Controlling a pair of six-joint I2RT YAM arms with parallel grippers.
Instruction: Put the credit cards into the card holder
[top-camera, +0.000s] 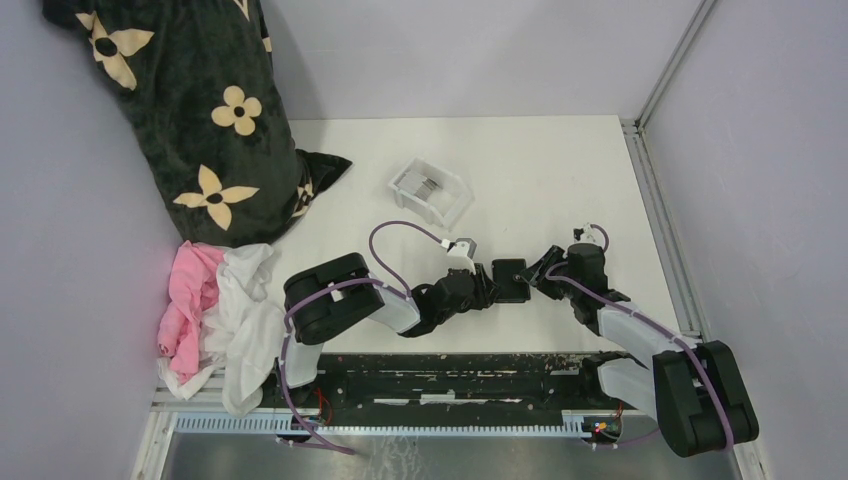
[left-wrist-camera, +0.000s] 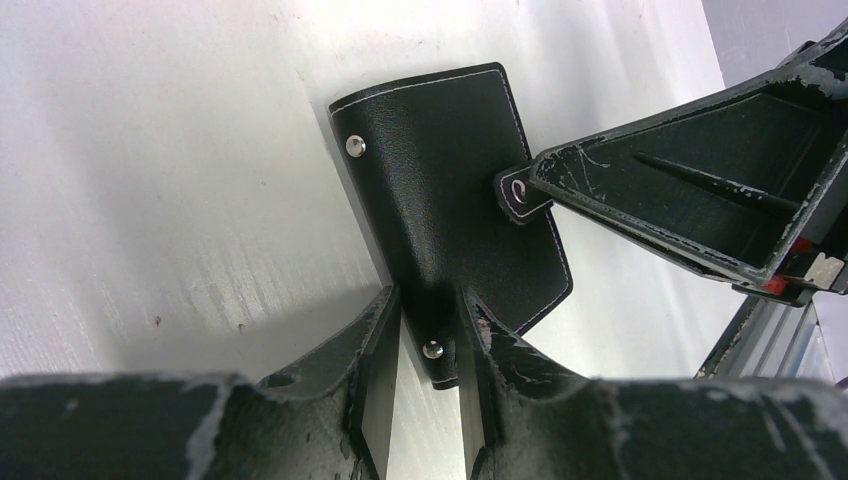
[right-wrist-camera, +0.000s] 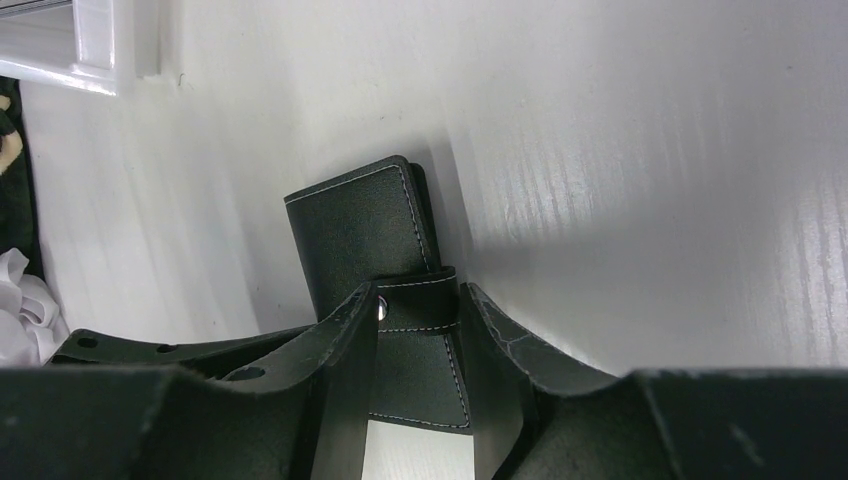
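Note:
The card holder is black leather with pale stitching, lying folded shut on the white table between both arms. Its strap with a snap stud crosses the free edge. My left gripper stands part open at the riveted spine end, one fingertip beside the spine and the other over the cover. From the right, my open right gripper has its fingers on either side of the strap; whether they touch it I cannot tell. Greyish flat cards lie in a white box behind.
The white box stands tilted behind the left gripper, its corner also in the right wrist view. Pink cloth and white cloth are heaped at the left edge. Table to the back right is bare.

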